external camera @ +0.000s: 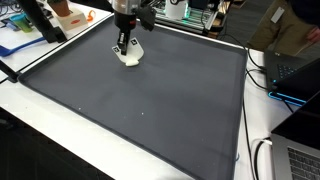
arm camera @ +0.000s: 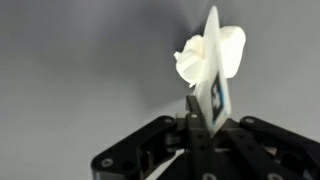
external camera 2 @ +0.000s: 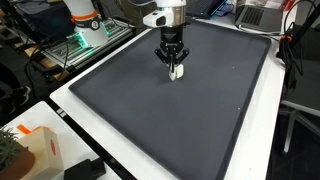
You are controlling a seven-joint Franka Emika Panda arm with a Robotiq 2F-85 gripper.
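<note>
A small white, crumpled-looking thing (arm camera: 213, 60) stands up from between the fingers in the wrist view, with a pale pointed strip that bears dark marks. My gripper is shut on its near end. In exterior view 2 the gripper (external camera 2: 174, 64) points down, the white thing (external camera 2: 176, 72) at its tips close to the dark board. From exterior view 1 the white thing (external camera: 131, 58) is seen near the board's far edge, beside the gripper (external camera: 123, 48). What exactly it is, and whether it touches the board, I cannot tell.
The dark board (external camera 2: 165, 120) is otherwise bare, with wide free room towards its near side. Laptops (external camera: 299, 160) and cables lie along the right in exterior view 1. A plant pot (external camera 2: 15, 158) sits at the bottom left, in front of the board, in exterior view 2.
</note>
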